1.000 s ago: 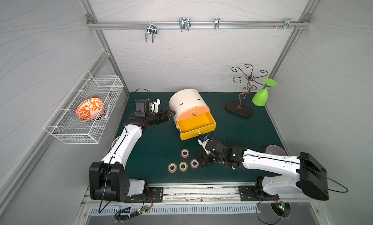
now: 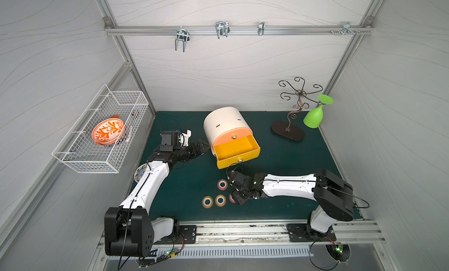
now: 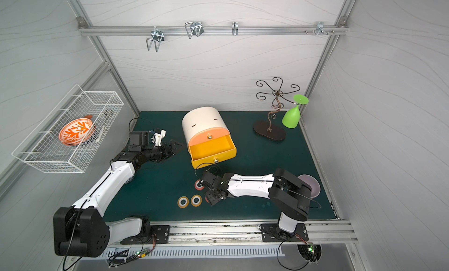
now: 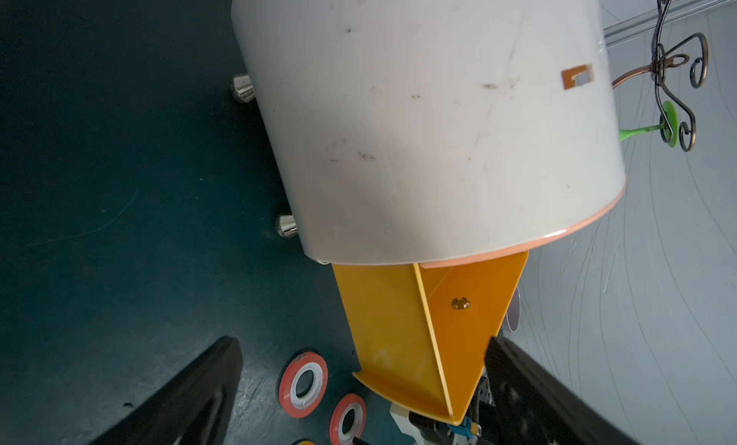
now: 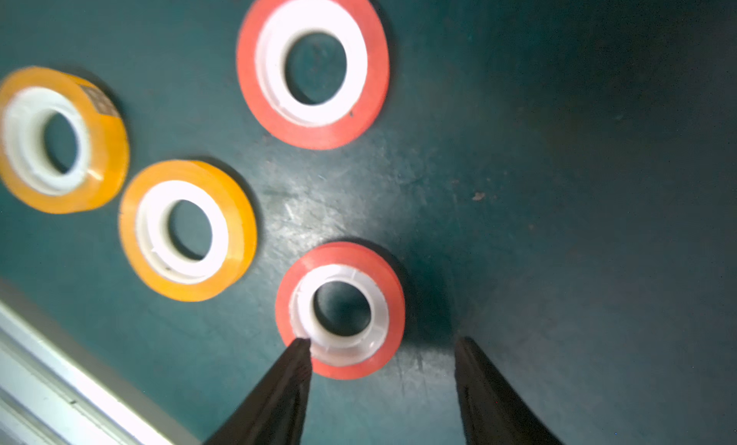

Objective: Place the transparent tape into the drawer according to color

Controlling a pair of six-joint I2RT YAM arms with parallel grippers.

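Observation:
Two red tape rolls lie flat on the dark green table: one nearer the cabinet (image 2: 222,184), and a closer red roll (image 5: 393,310) that my right gripper hangs over, fingers parted, nothing gripped. Beside them lie two yellow tape rolls, the middle one (image 5: 240,237) and the outer one (image 5: 115,157). The yellow lower drawer (image 2: 238,164) of the white round-topped cabinet (image 2: 223,122) is pulled out and looks empty; the orange upper drawer (image 2: 233,136) is closed. My left gripper stands open left of the cabinet, holding nothing.
A dark metal stand (image 2: 287,130) with a green wine glass hanging upside down from it stands at the back right. On the left wall hangs a white wire basket (image 2: 84,166) with an orange-patterned bowl (image 2: 108,131). Bare table lies right of the cabinet.
My right arm has swung left, bringing its gripper over the closer red roll, which is now mostly covered in this view. The left arm has shifted slightly; rolls and drawers look unmoved.

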